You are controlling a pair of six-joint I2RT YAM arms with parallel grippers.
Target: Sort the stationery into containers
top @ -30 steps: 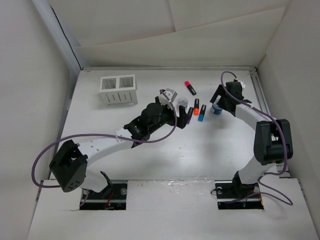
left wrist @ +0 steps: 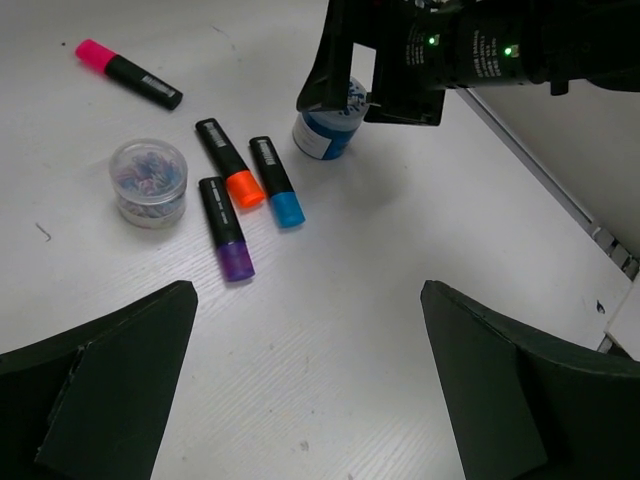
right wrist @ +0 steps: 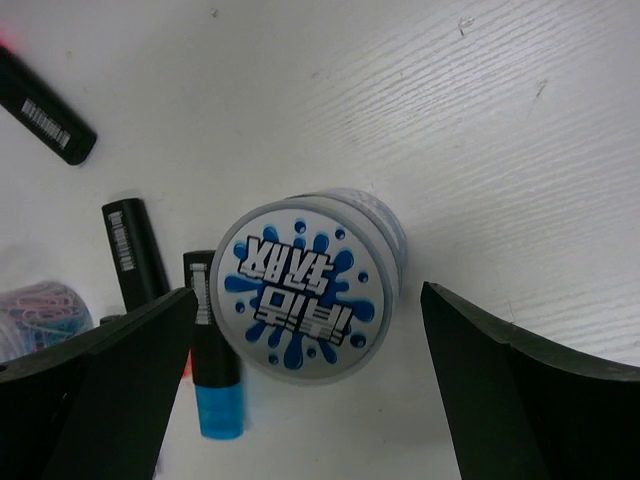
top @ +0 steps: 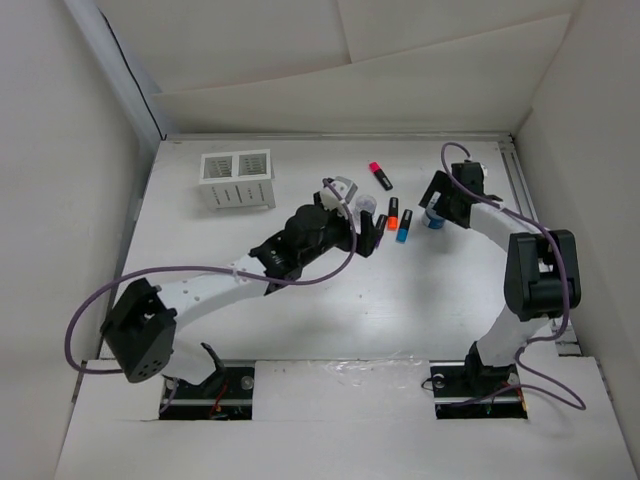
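My right gripper (top: 434,194) is open over a round blue-and-white container (right wrist: 305,290), whose printed lid sits between and just beyond its fingertips in the right wrist view. My left gripper stands open and empty near a clear lidded jar (left wrist: 148,183) of small coloured items. Highlighters lie on the table: pink (top: 379,176), orange (left wrist: 230,160), blue (left wrist: 276,180) and purple (left wrist: 226,228). A white compartmented holder (top: 236,194) stands at the back left.
The white table (top: 330,320) is clear at the front and left. Walls enclose it at the back and both sides, with a metal rail along the edge.
My right arm has shifted slightly around the blue-and-white container over the last second. The left arm has barely moved.
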